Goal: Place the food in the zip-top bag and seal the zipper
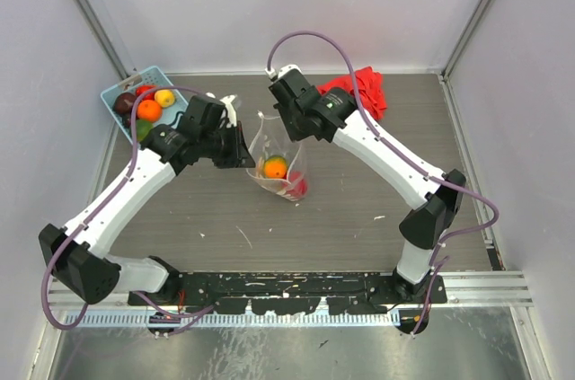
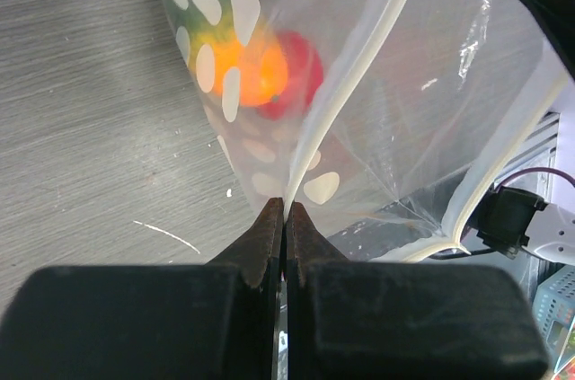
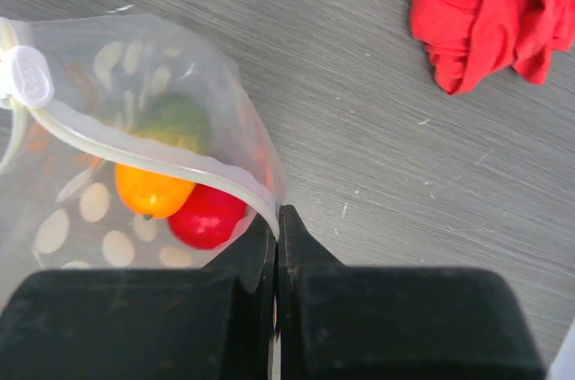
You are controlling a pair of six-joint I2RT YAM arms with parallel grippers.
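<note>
Between my two arms hangs the clear zip top bag (image 1: 269, 143), its mouth spread apart. Inside, low down, lie an orange fruit (image 1: 275, 167), a red one (image 3: 207, 217) and a green one (image 3: 180, 122). My left gripper (image 1: 249, 164) is shut on one side of the bag's rim; the white edge runs between its fingertips in the left wrist view. At the opposite side, my right gripper (image 1: 296, 137) is shut on the rim, which enters its fingertips (image 3: 289, 218) in the right wrist view. A white zipper slider (image 3: 30, 76) sits at the far left of the rim.
A light blue basket (image 1: 110, 95) with several fruits and vegetables stands at the back left. Behind my right arm lies a crumpled red cloth (image 1: 370, 92). The wooden tabletop (image 1: 202, 227) in front is clear.
</note>
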